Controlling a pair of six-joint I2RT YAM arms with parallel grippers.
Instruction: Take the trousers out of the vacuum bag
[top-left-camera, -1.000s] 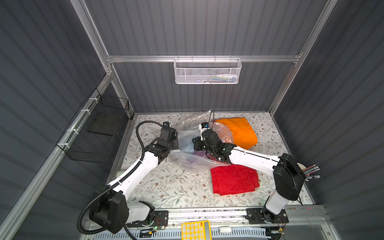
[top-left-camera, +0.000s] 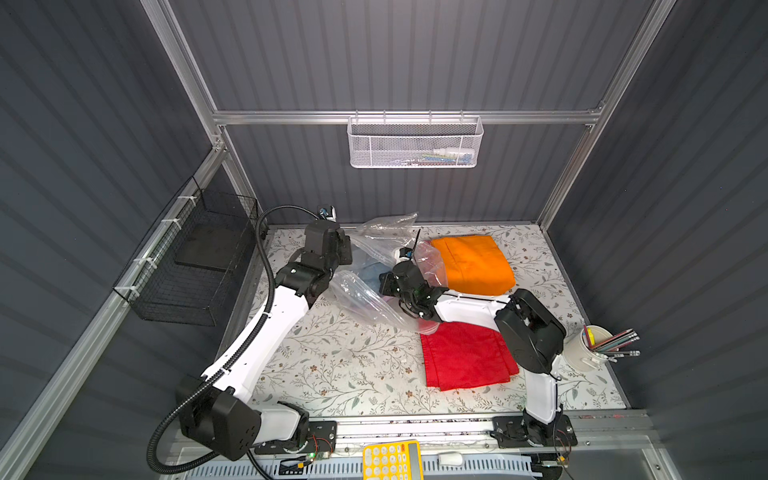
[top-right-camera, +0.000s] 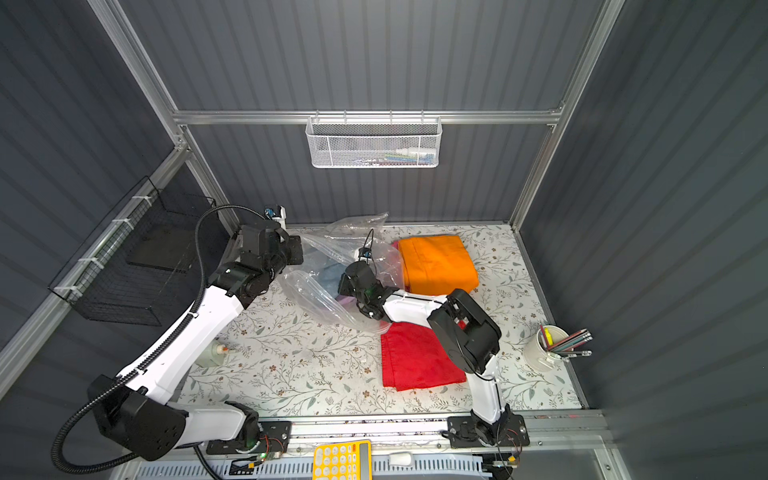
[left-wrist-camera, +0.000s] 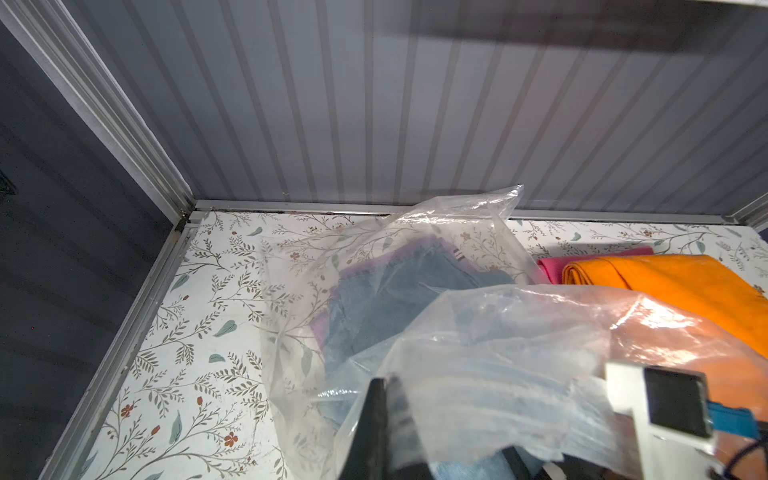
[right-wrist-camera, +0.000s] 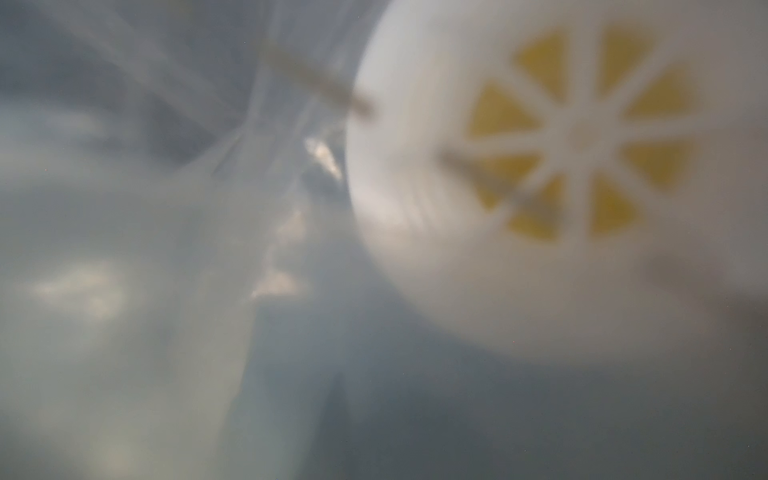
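The clear vacuum bag (top-left-camera: 360, 297) lies at the back middle of the table, its film bulging up. Through it, the left wrist view shows folded blue trousers (left-wrist-camera: 384, 304) with purple cloth at their edges. My left gripper (top-left-camera: 345, 253) is shut at the bag's left part, raised off the table; film rises beside its dark finger (left-wrist-camera: 372, 436). My right gripper (top-left-camera: 387, 285) reaches into the bag from the right, at the blue cloth. Its fingertips are hidden in the right wrist view, where blurred film and a white valve (right-wrist-camera: 584, 132) with yellow wedges fill the frame.
Folded orange cloth (top-left-camera: 472, 264) lies right of the bag and folded red cloth (top-left-camera: 468, 356) in front of it. A pen cup (top-left-camera: 585, 349) stands at the right edge. The front left of the table holds a small bottle.
My left gripper has moved up and back, lifting film. The right gripper went slightly left, its elbow swinging inward. The film is stretched differently.
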